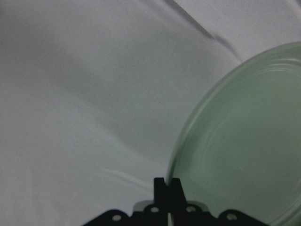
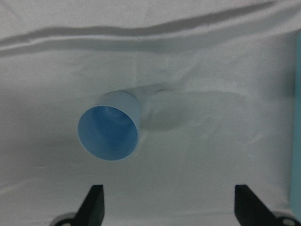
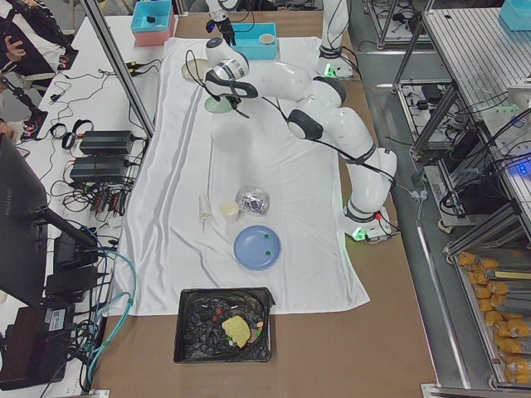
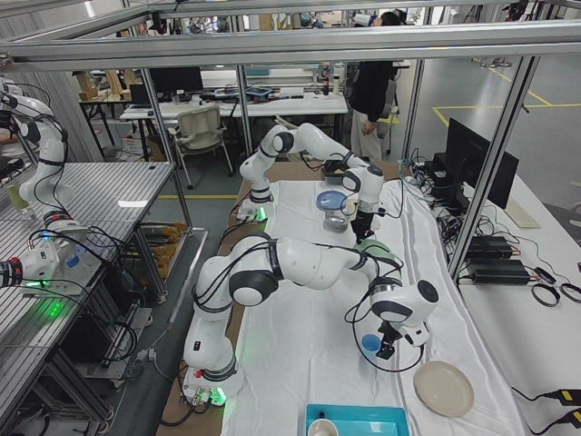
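Observation:
A green plate (image 1: 244,136) fills the right of the left wrist view, my left gripper shut on its near rim; in the camera left view the plate (image 3: 217,106) shows under that arm. My right gripper stands open above the cloth, near a blue cup (image 2: 108,132), with nothing between its fingers; the cup (image 4: 370,342) also shows beside it in the camera right view.
A beige plate (image 4: 444,389) and a turquoise bin (image 4: 356,418) lie at one end; a blue plate (image 3: 257,247), foil bundle (image 3: 252,199), small cream cup (image 3: 229,211) and black tray (image 3: 222,327) at the other. The middle cloth is mostly clear.

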